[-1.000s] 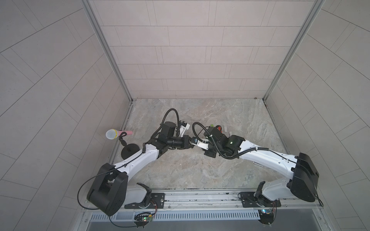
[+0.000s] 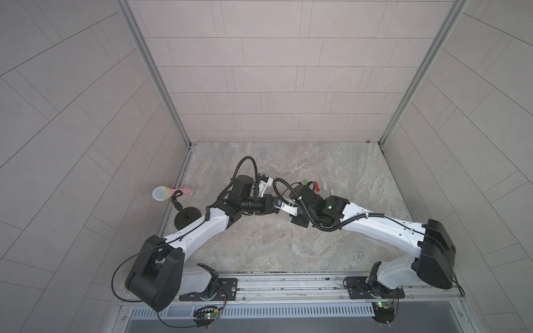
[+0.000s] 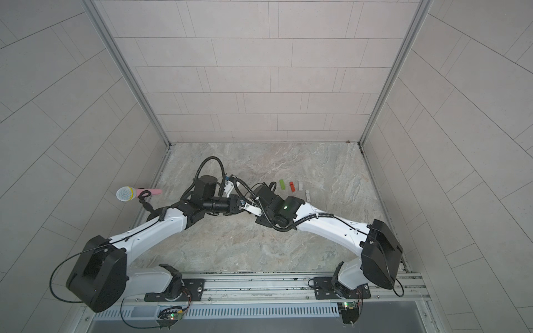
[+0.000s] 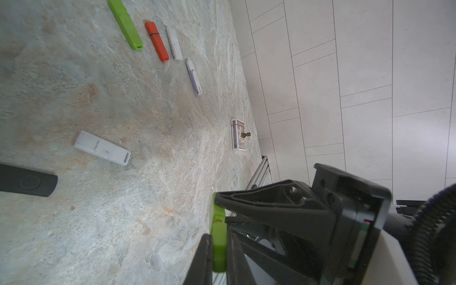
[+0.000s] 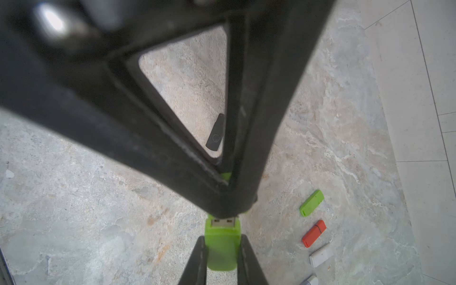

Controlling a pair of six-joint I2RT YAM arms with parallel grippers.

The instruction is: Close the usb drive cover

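My left gripper is shut on a narrow green piece, the cover [image 4: 219, 244], seen edge-on in the left wrist view. In the right wrist view, my right gripper is shut on the green USB drive body [image 5: 222, 249]. Its metal connector [image 5: 223, 221] shows bare, facing the left gripper's black fingers [image 5: 249, 142]. A bit of green cover [image 5: 226, 176] shows between those fingers. The two grippers meet tip to tip above the table. Whether cover and body touch is hard to tell, as the left fingers hide the joint.
On the table lie another green drive [image 4: 125, 24], a red drive [image 4: 157, 41] and white drives, one nearer [image 4: 102, 147]. A black stick [image 4: 28, 179] lies close by. Far left stand a pink-and-white object [image 2: 161, 193] and a black round base [image 2: 187, 218]. The front table area is clear.
My right arm has shifted slightly left, its gripper now closer against the left one. The left arm looks unmoved.
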